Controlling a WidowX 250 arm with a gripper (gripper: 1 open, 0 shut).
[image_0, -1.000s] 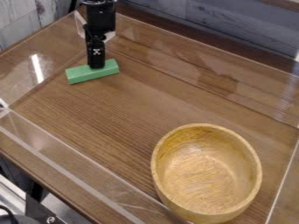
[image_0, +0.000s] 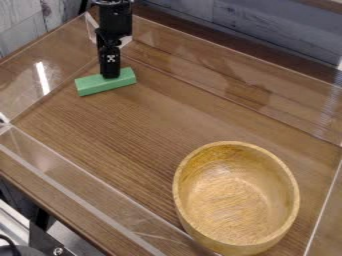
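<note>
A flat green block (image_0: 100, 84) lies on the wooden table at the upper left. My black gripper (image_0: 110, 70) comes down from the top edge, its tips at the block's upper side. Whether they touch it is hard to tell at this size; the gripper looks narrow, and its opening is unclear.
A large yellow round bowl (image_0: 235, 195) sits at the lower right. The middle and upper right of the table (image_0: 174, 110) are bare. Clear plastic walls border the table at the top and left.
</note>
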